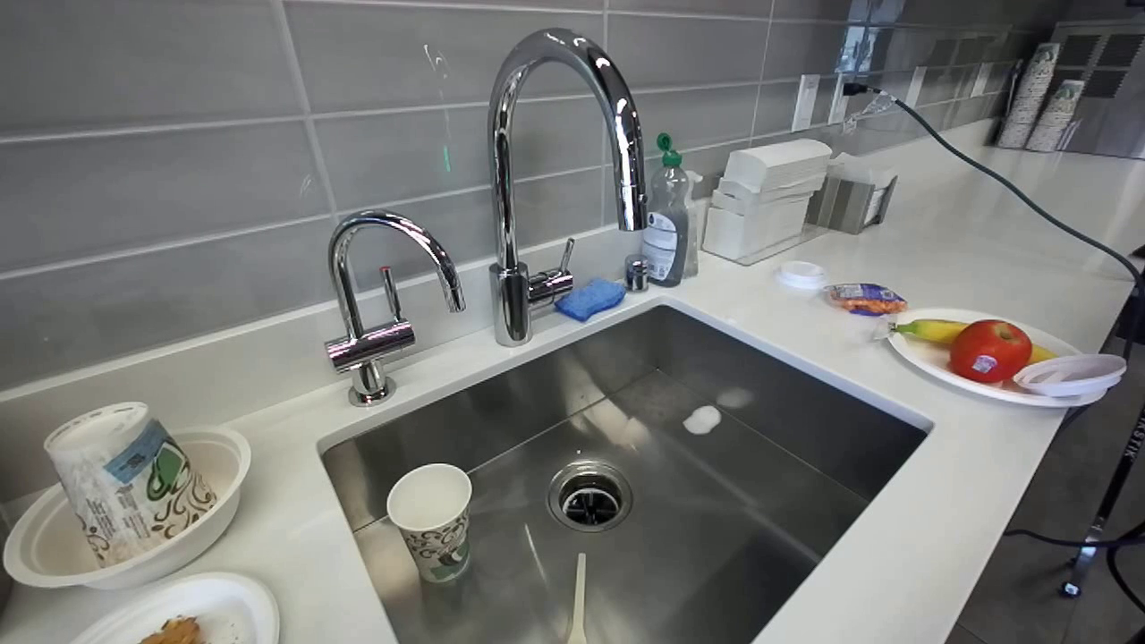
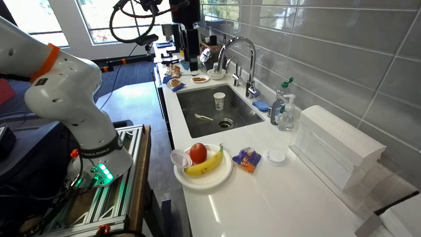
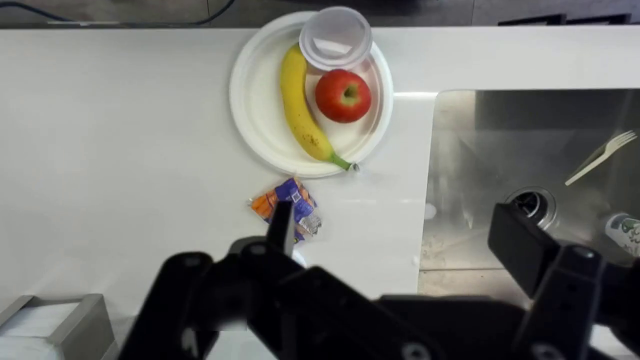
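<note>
High over the counter, my gripper stands open in the wrist view, its two dark fingers wide apart and nothing between them. In exterior view 2 it hangs near the top, well above the sink. A white plate (image 3: 258,114) carries a banana (image 3: 298,111), a red apple (image 3: 343,96) and a clear plastic cup (image 3: 336,39) at its edge. Beside the plate lies a small bag of carrots (image 3: 297,201), partly hidden by a finger. Inside the steel sink are an upright paper cup (image 1: 432,526) and a pale fork (image 2: 203,117).
Tall faucet (image 1: 504,193) and small faucet (image 1: 365,311) rise behind the sink. Near them sit a blue sponge (image 1: 590,299), a soap bottle (image 1: 667,231) and a paper towel holder (image 2: 335,146). A bowl (image 1: 220,483) holds a tipped cup. The counter right of the plate in exterior view 2 holds the bag of carrots and a white lid.
</note>
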